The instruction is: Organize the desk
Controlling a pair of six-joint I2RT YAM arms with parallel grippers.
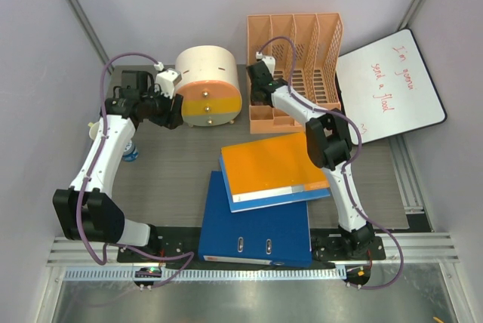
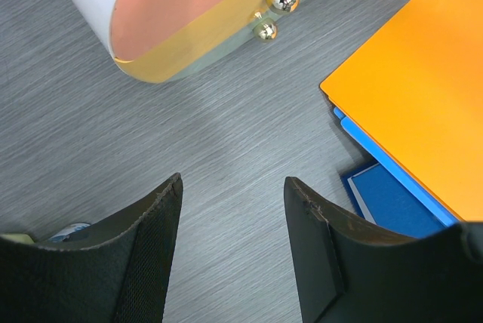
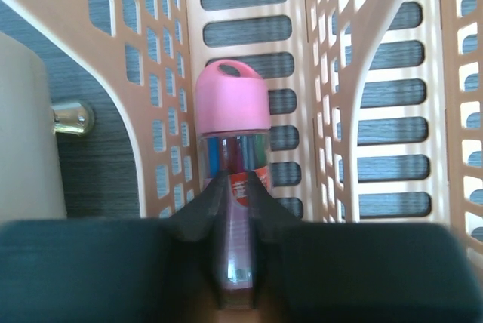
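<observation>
A peach slotted organizer (image 1: 264, 125) stands at the back middle. In its leftmost compartment is a clear tube with a pink cap (image 3: 232, 104), holding colored sticks. My right gripper is over the tube's body, its blurred fingers close together with a thin strip of the tube showing between them; whether they grip it cannot be made out. To the left, my left gripper hangs over bare desk with its fingers apart and nothing between them. An orange folder (image 1: 272, 163) lies on a blue one, partly over a dark blue binder (image 1: 256, 229).
A white rounded drawer unit (image 1: 205, 63) with gold knobs stands left of the organizer. A whiteboard with red writing (image 1: 389, 85) leans at the right. A blue-and-white object (image 1: 130, 151) is partly hidden behind the left arm. Bare desk (image 1: 177, 179) lies between that arm and the folders.
</observation>
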